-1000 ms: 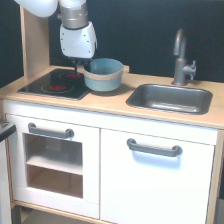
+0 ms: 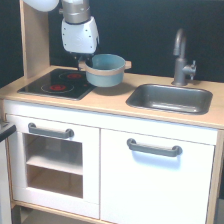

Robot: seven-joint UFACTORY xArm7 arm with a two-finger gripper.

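Observation:
A blue-grey pot (image 2: 105,76) with tan handles is at the right side of the black stovetop (image 2: 48,86), near the counter's back edge. My white gripper (image 2: 83,63) comes down from above at the pot's left side. It appears shut on the pot's left rim or handle; its fingertips are small and dark against the wall, so the exact contact is hard to make out. The pot seems slightly raised above the surface, though the gap under it is not clear.
To the right, a metal sink (image 2: 170,97) is set in the wooden counter, with a grey faucet (image 2: 181,58) behind it. A wooden side post (image 2: 36,40) stands behind the stovetop on the left. Bare counter (image 2: 108,103) lies between stovetop and sink.
My gripper has risen a little and shifted slightly right. The pot has gone up with it by a small amount.

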